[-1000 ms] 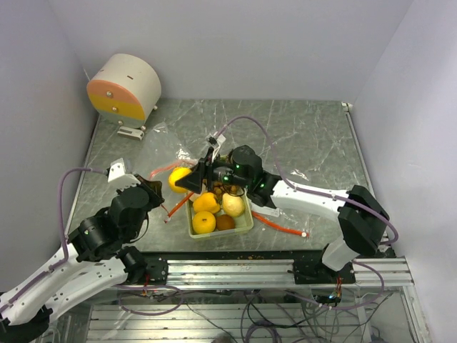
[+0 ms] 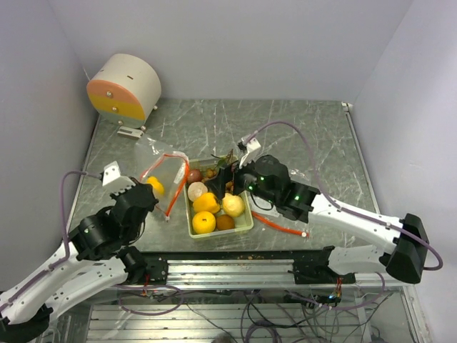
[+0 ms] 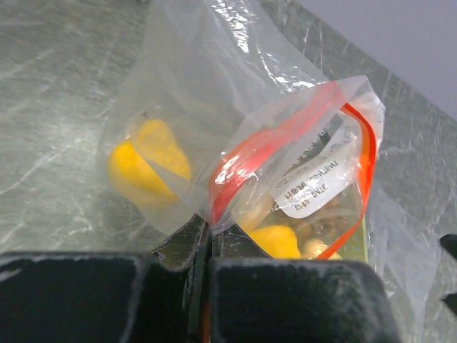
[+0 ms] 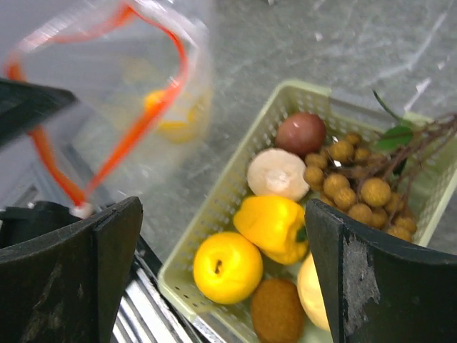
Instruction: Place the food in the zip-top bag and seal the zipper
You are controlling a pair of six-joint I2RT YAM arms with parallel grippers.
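A clear zip top bag with a red-orange zipper (image 2: pixel 175 197) is spread open left of the food basket. My left gripper is shut on the bag's edge. Inside the bag lies a yellow fruit (image 3: pixel 146 161). Over the basket (image 4: pixel 187 243) hangs my right gripper, open with nothing between its fingers. In the basket, the right wrist view shows a yellow pepper (image 4: pixel 273 225), a round yellow fruit (image 4: pixel 227 268), a brown kiwi-like fruit (image 4: pixel 277 311), a pale cut piece (image 4: pixel 278 174), a dark red fruit (image 4: pixel 300 133) and a bunch of small brown fruits (image 4: pixel 343 187).
Another clear bag with an orange zipper (image 2: pixel 280 226) lies flat to the right of the basket, partly under my right arm. A bread-box-like container (image 2: pixel 125 89) stands at the back left. The far middle table is clear.
A second ago the right gripper held the yellow fruit at the bag's mouth; now the fruit is in the bag. The right gripper has drawn back rightward over the basket. The left has shifted slightly.
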